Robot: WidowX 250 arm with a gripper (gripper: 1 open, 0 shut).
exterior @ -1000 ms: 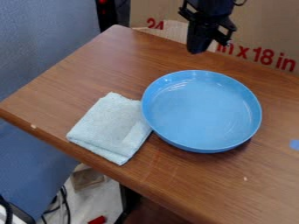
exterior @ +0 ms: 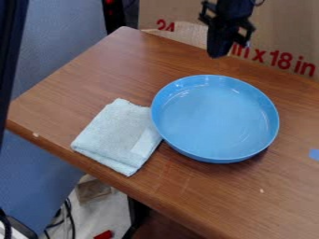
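Note:
A light blue round plate (exterior: 214, 119) with a raised rim rests on the wooden table (exterior: 112, 61). Just left of it lies a folded pale blue cloth (exterior: 116, 136), close against the plate's left side. My black gripper (exterior: 218, 47) hangs at the top of the view, above and behind the plate, small and dark against the cardboard; whether its fingers are open or shut is not clear.
A cardboard sheet (exterior: 281, 28) with red printing stands behind the table. The table's left and near edges drop to the floor, with cables at lower left. A small piece of blue tape (exterior: 312, 154) is at the right. The back left tabletop is clear.
My gripper has shifted slightly over the last second, now sitting a little farther right than a second ago. The plate and cloth have not moved.

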